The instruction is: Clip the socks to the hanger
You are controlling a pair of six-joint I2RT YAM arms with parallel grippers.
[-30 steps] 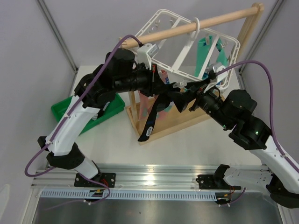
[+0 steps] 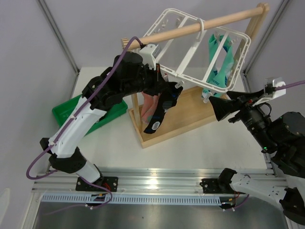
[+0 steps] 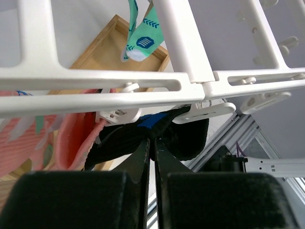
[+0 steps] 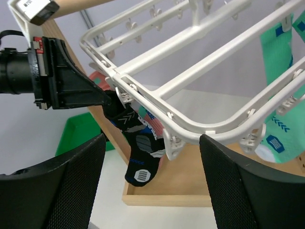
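Observation:
The black sock (image 2: 164, 107) hangs below the near bar of the white hanger (image 2: 190, 78), its toe pointing down. My left gripper (image 2: 164, 87) is shut on the upper part of this sock; in the left wrist view the fingertips meet on the black cloth (image 3: 167, 131), just under a white clip (image 3: 205, 113). Whether that clip grips the sock cannot be told. Off to the right, my right gripper stands open, fingers wide apart and nothing between them. A pink sock (image 3: 78, 138) hangs beside the black one, and a teal sock (image 4: 279, 86) hangs at the hanger's right side.
A wooden stand carries the hanger on its rail (image 2: 209, 22), above a wooden base (image 2: 186, 129). The green tray (image 2: 102, 120) lies on the table at the left, partly covered by my left arm. Clear table lies in front of the base.
My right gripper has moved from beside the black sock to the right, away from it. The sock has swung and the hanger has shifted slightly. The left arm is nearly still.

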